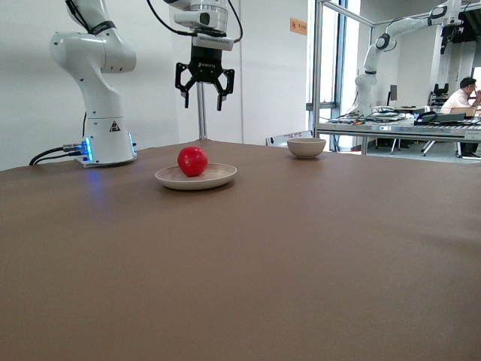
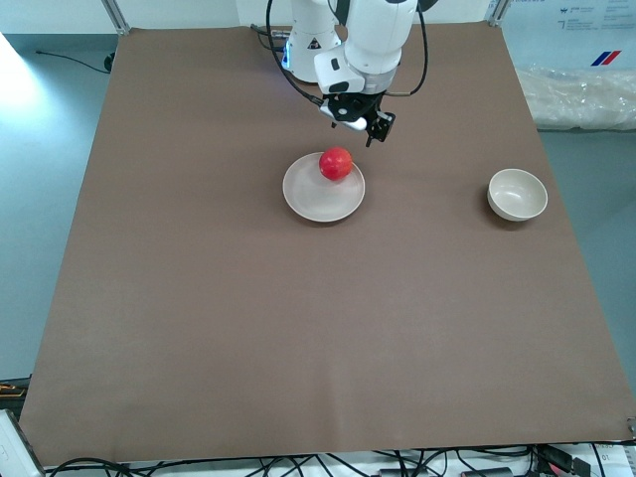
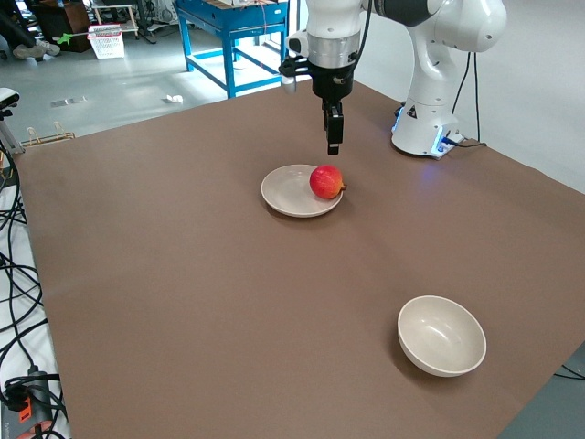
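A red apple (image 2: pixel 336 163) rests on a pale round plate (image 2: pixel 306 198), also seen as apple (image 1: pixel 192 161) and plate (image 3: pixel 288 195) in the other views. A white bowl (image 2: pixel 518 195) stands apart to the right in the left view, nearer the camera in the right view (image 3: pixel 441 336). My black gripper (image 1: pixel 203 101) hangs in the air above and behind the apple, its two fingers apart, open, with nothing between them.
The brown table (image 2: pixel 298 328) is otherwise clear. The arm's base (image 1: pixel 109 143) stands at the back edge. Cables (image 3: pixel 18 293) run outside the table's edge.
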